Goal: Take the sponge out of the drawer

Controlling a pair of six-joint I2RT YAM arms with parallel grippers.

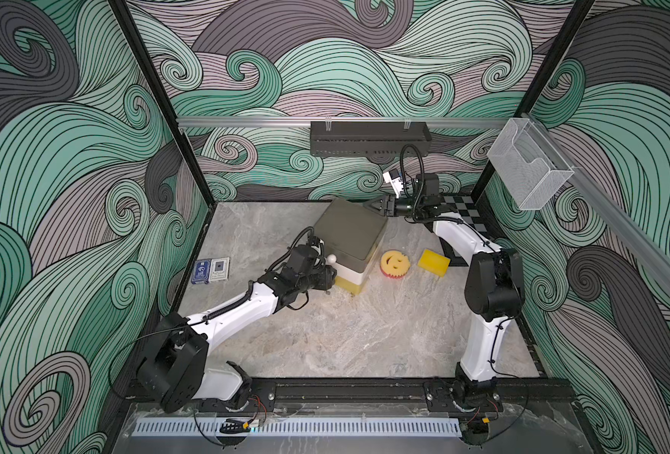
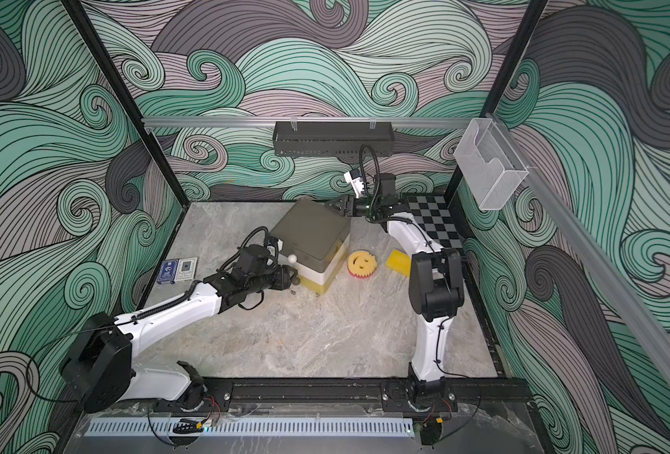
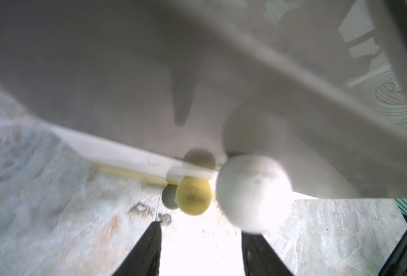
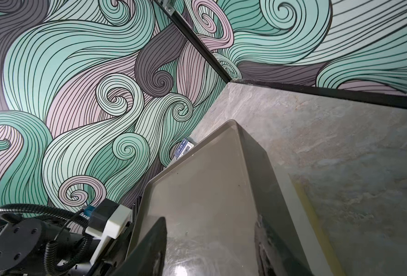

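The drawer unit [image 1: 352,233] stands at table centre with a grey top, a white tier and a yellow tier below. Its grey drawer is pushed in. In the left wrist view a white knob [image 3: 254,193] and a smaller-looking yellow knob [image 3: 194,196] stick out from the fronts. My left gripper is at those fronts, fingers apart, nothing seen held between them. At the unit's back right, my right gripper [image 1: 380,206] stands open, its fingers [image 4: 155,243] appearing over the grey top. A yellow sponge-like block [image 1: 433,261] lies on the table to the right.
A round yellow-and-red smiley object [image 1: 394,264] lies between the unit and the yellow block. Card packs [image 1: 210,271] rest at far left. A checkered board [image 2: 433,218] is behind the right arm. The table's front is clear.
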